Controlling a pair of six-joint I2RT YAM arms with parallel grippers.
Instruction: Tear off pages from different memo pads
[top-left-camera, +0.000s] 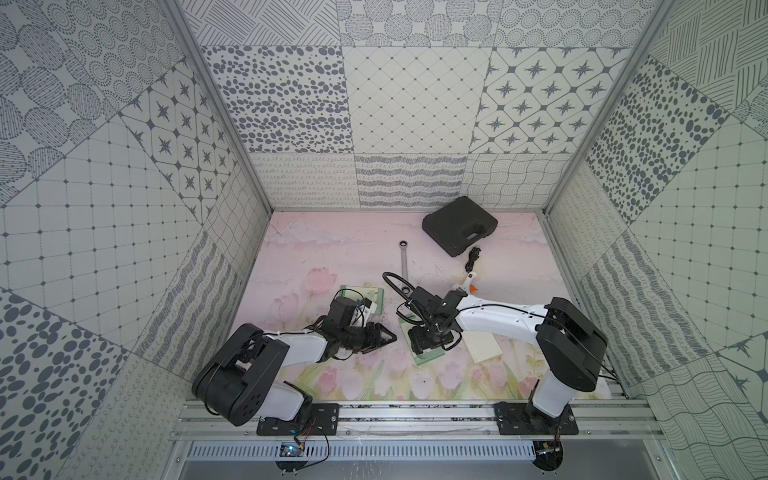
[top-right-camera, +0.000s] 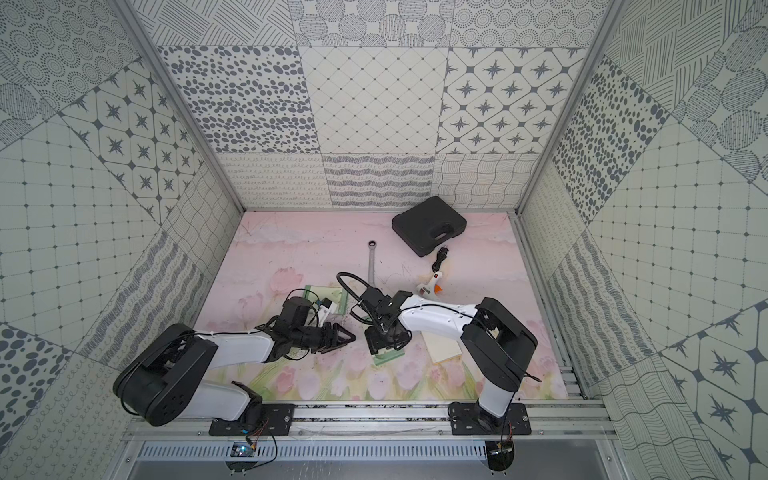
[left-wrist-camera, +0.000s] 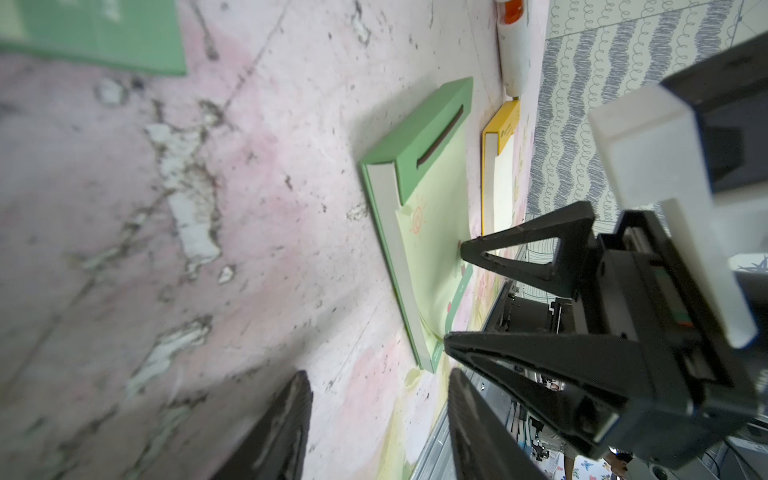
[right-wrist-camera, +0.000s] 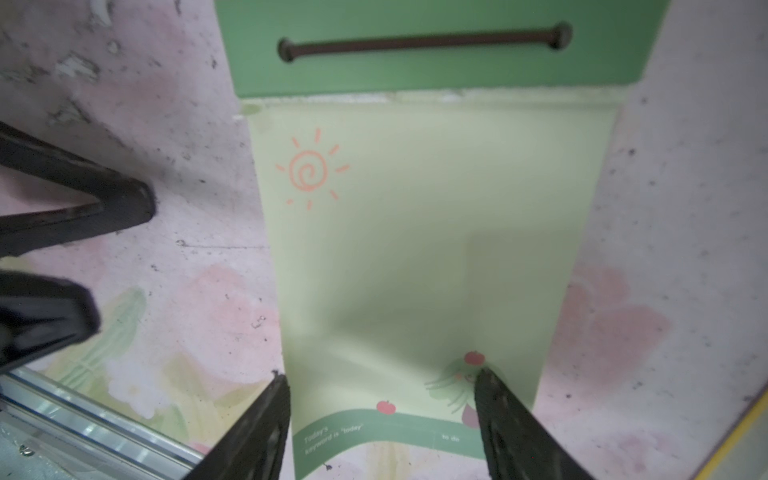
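Observation:
A green-bound memo pad (left-wrist-camera: 424, 232) lies flat on the table below my right gripper. Its pale green page (right-wrist-camera: 432, 200) bears a small orange sun, and a pale, slightly ragged strip runs along the binding (right-wrist-camera: 440, 64). The right fingers stand apart over the page's lower part, with nothing visibly pinched. In the left wrist view, the page's lower left corner curls slightly near one right fingertip. Left of this pad, my left gripper is parted over bare table, empty. Behind it lies another green pad (top-left-camera: 368, 294), partly hidden by the left arm.
A yellow-edged pad (top-left-camera: 483, 346) lies right of the middle pad, partly under the right arm. Farther back are a wrench (top-left-camera: 404, 260), a white-and-orange object (top-left-camera: 470, 281), a black cable (top-left-camera: 473, 257) and a black case (top-left-camera: 460, 225). The back left is clear.

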